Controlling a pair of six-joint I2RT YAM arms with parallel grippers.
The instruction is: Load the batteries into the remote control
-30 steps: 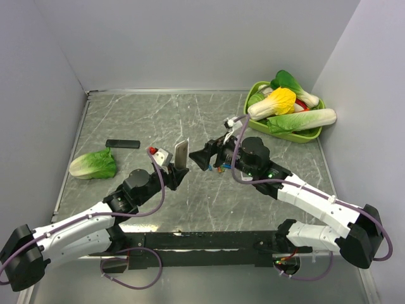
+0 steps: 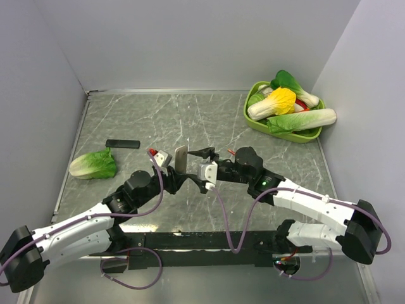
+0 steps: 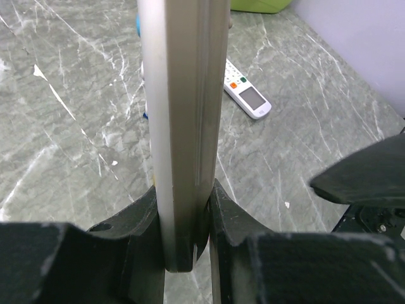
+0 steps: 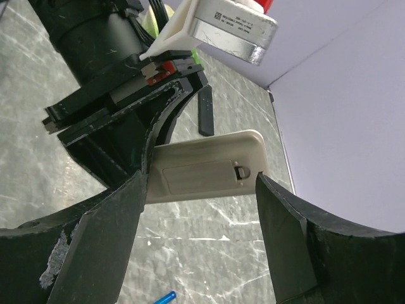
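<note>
My left gripper (image 2: 174, 177) holds a grey remote control (image 2: 180, 158) upright between its fingers; it fills the middle of the left wrist view. In the right wrist view the remote (image 4: 199, 177) shows its back with the battery cover and latch. My right gripper (image 2: 199, 168) stands open around it, fingertips close on either side, nothing clearly gripped. A blue battery (image 4: 164, 298) lies on the counter below.
A white remote (image 3: 247, 95) lies on the counter. A black bar (image 2: 123, 144) and a lettuce (image 2: 92, 165) are at left, a green basket of vegetables (image 2: 266, 128) at back right. The counter's front middle is clear.
My right gripper has turned and moved left to the held remote, its fingers now around it. The left gripper has moved down and a little toward the front with the remote.
</note>
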